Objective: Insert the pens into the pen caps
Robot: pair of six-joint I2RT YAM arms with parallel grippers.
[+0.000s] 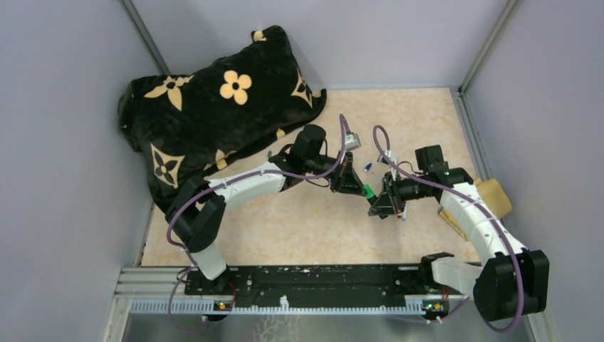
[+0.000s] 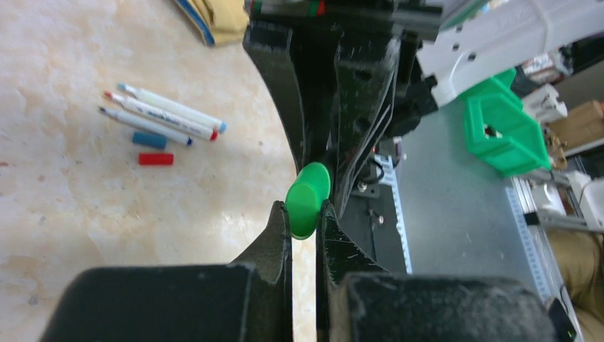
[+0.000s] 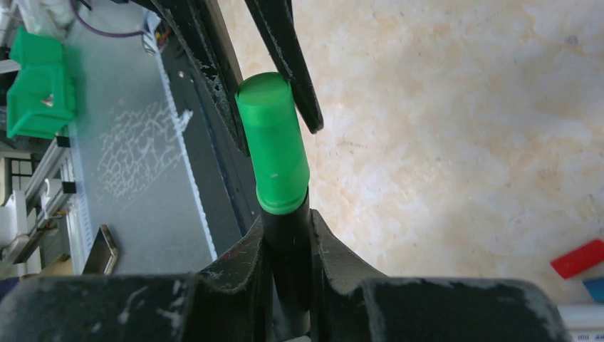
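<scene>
My left gripper is shut on the green cap [image 2: 306, 192] at its fingertips. In the right wrist view the cap [image 3: 274, 142] sits in line on a black pen barrel [image 3: 285, 242]. My right gripper has its fingers either side of that barrel; whether they grip it is unclear. In the top view both grippers meet right of the table's middle. Loose pens [image 2: 160, 114] lie on the table [image 1: 299, 228], with a blue cap [image 2: 148, 139] and a red cap [image 2: 155, 158] beside them.
A black patterned cloth [image 1: 214, 121] covers the back left. A yellow cloth [image 1: 495, 199] lies at the right edge. The front middle of the table is clear.
</scene>
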